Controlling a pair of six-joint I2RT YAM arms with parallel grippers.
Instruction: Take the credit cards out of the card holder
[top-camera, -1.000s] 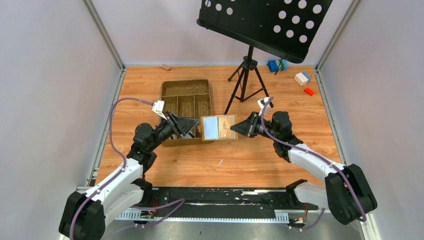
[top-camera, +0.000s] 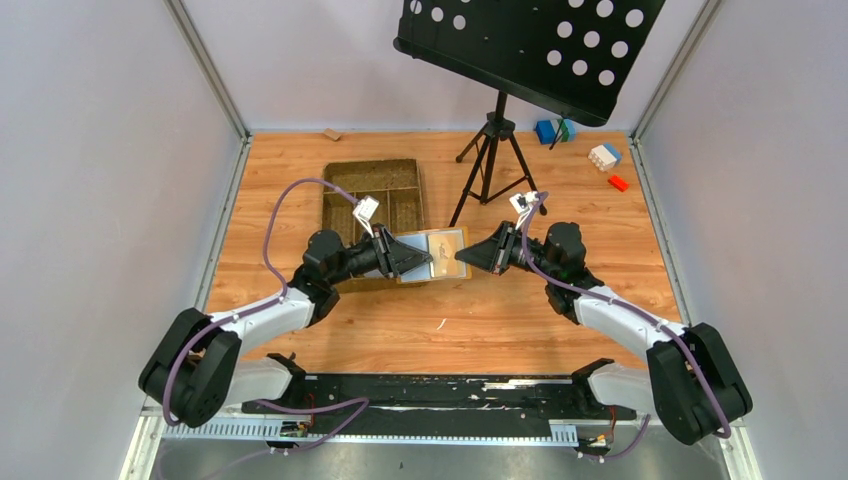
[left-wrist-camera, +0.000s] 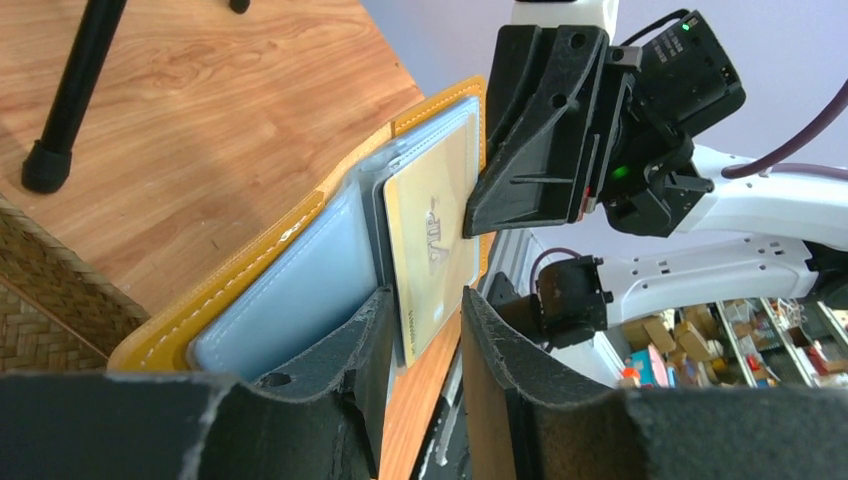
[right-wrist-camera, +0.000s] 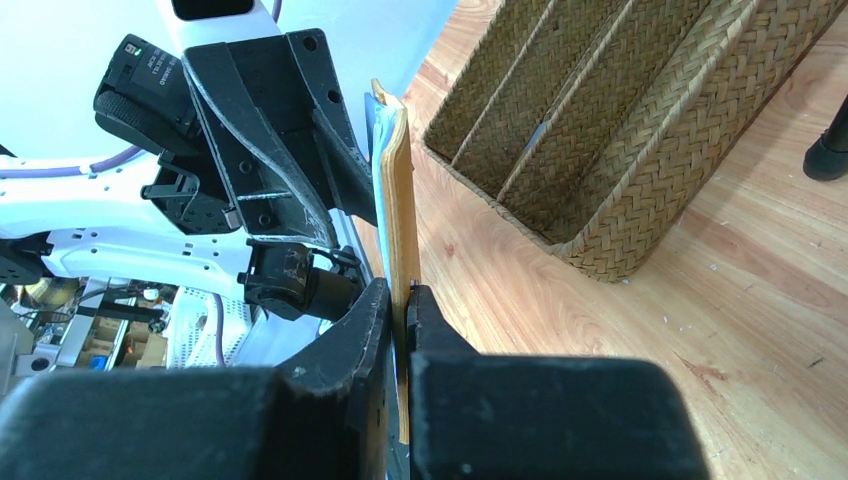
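Observation:
The tan-edged card holder (left-wrist-camera: 250, 245) hangs spread above the table, with clear pockets and a pale gold card (left-wrist-camera: 430, 230) in its right half. My right gripper is shut on the holder's right edge. From the opposite side, my left gripper reaches over the blue-white half, its fingers part open. The near edge of the gold card shows between the left fingers; whether they touch it I cannot tell. In the top view the left fingertips cover part of the holder near its middle fold.
Behind the left arm sits a woven basket (top-camera: 372, 175) with compartments. A black music stand (top-camera: 490, 150) is at the back, with toy blocks (top-camera: 603, 157) to its right. The front of the table is mostly clear.
My left gripper has moved right, from over the basket's edge onto the holder's middle. The holder has shifted slightly left; the right arm has stayed almost still.

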